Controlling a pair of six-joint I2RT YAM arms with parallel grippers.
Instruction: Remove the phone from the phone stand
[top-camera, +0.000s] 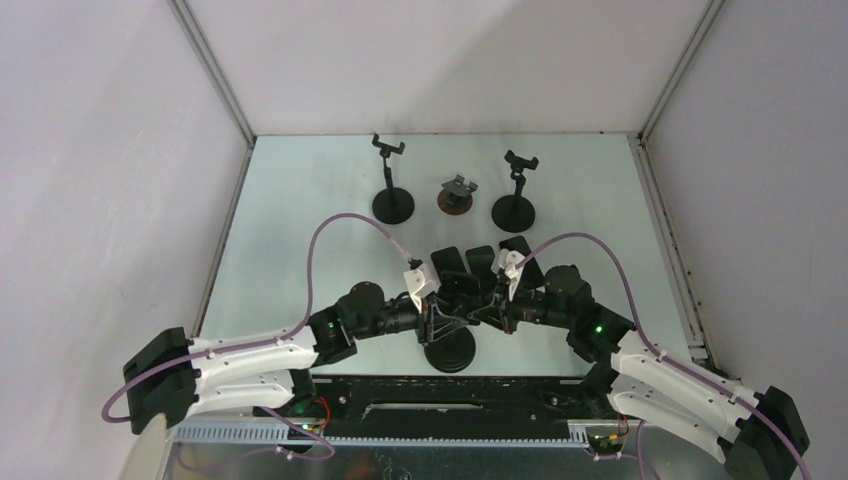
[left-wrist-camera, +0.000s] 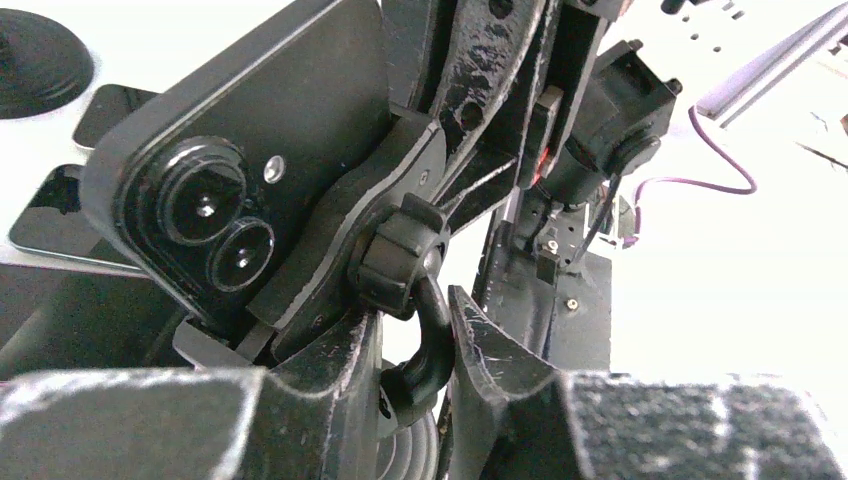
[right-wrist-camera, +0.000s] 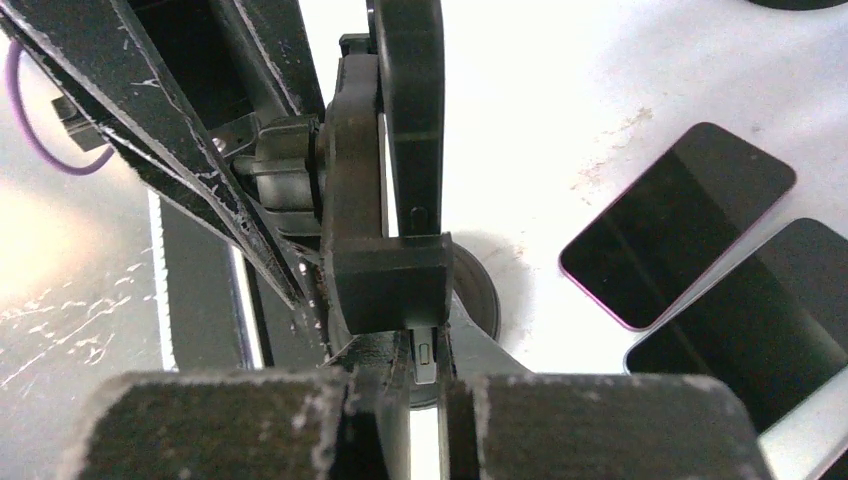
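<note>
In the left wrist view the black phone (left-wrist-camera: 290, 110), its camera lenses toward me, sits in the clamp (left-wrist-camera: 345, 220) of the black phone stand. The stand's curved neck (left-wrist-camera: 432, 345) shows between the fingers of my left gripper, which is part open; whether they touch it is unclear. In the right wrist view the phone (right-wrist-camera: 412, 120) is seen edge-on against the clamp (right-wrist-camera: 390, 280). My right gripper is shut on a small grey tab at the clamp's end. The round base (top-camera: 450, 350) stands on the table below.
Several phones lie flat, including a pink-edged one (right-wrist-camera: 680, 225) and a larger black one (right-wrist-camera: 760, 320). Empty stands, one at the left (top-camera: 393, 205) and one at the right (top-camera: 513, 213), flank a small holder (top-camera: 456, 196) at the back. Both table sides are clear.
</note>
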